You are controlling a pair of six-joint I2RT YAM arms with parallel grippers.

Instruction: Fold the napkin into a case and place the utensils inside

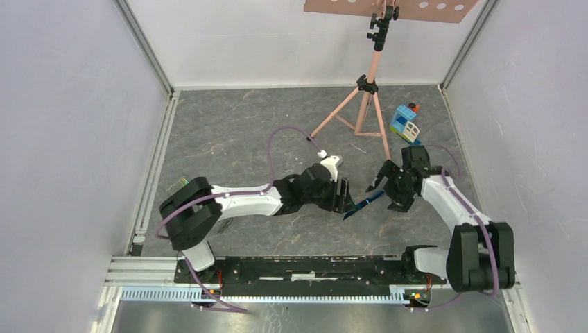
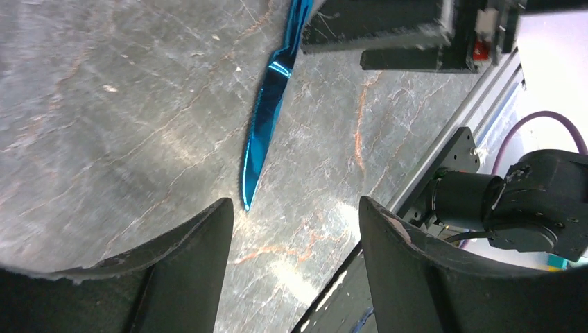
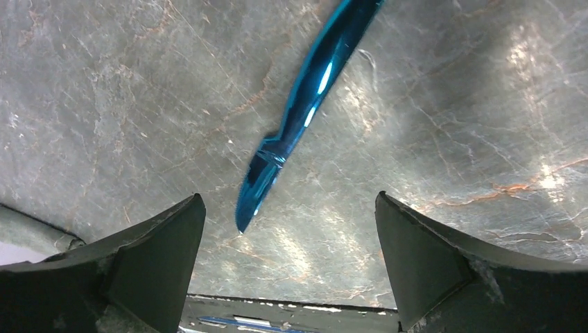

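The shiny blue knife (image 2: 263, 118) lies flat on the grey marbled surface. It rests between the two grippers in the top view, apart from my right gripper's fingers. My right gripper is spread wide and empty above the handle end of the knife (image 3: 319, 80). My left gripper is also open, with the knife's tip just beyond its fingers and nothing held. Green fork tines (image 1: 184, 182) show at the left of the top view, behind the left arm. The napkin there is mostly hidden by that arm.
A pink tripod (image 1: 374, 66) stands at the back, its legs spread over the floor. A blue toy (image 1: 403, 119) lies at the back right. The back left of the surface is clear. Black hardware (image 1: 308, 267) runs along the front edge.
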